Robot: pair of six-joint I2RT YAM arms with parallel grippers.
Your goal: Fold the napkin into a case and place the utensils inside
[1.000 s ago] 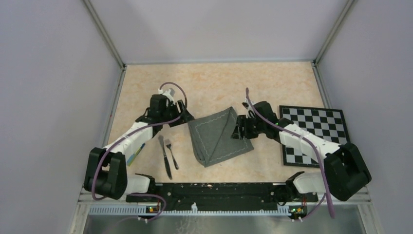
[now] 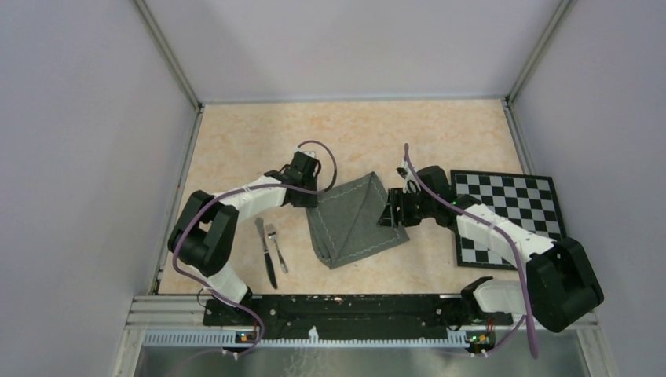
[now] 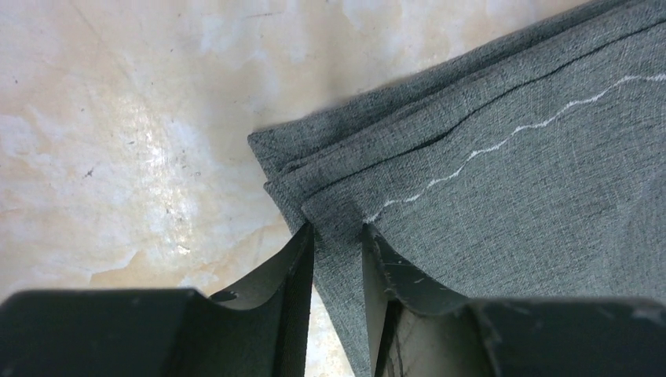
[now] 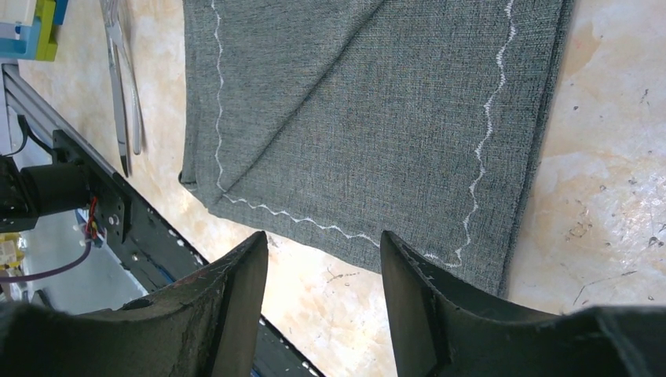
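On the table lies the grey napkin [image 2: 349,216], folded in layers with white stitching along its edges. In the left wrist view, my left gripper is part open over a corner of the napkin [image 3: 503,181]; whether its tips touch the cloth I cannot tell. My right gripper is also part open, above the napkin's near right edge, with nothing between its fingers. A knife [image 2: 268,259] and a fork [image 2: 277,247] lie side by side to the left of the napkin, both uncovered.
A black-and-white checkered board [image 2: 510,216] lies at the right, close under the right arm. The beige table [image 2: 353,129] behind the napkin is clear. A black rail [image 2: 345,314] borders the front edge.
My left gripper has swung right, from beside the napkin to over its left corner, and its fingers have drawn closer together. The right gripper has shifted slightly right. The napkin lies unchanged.
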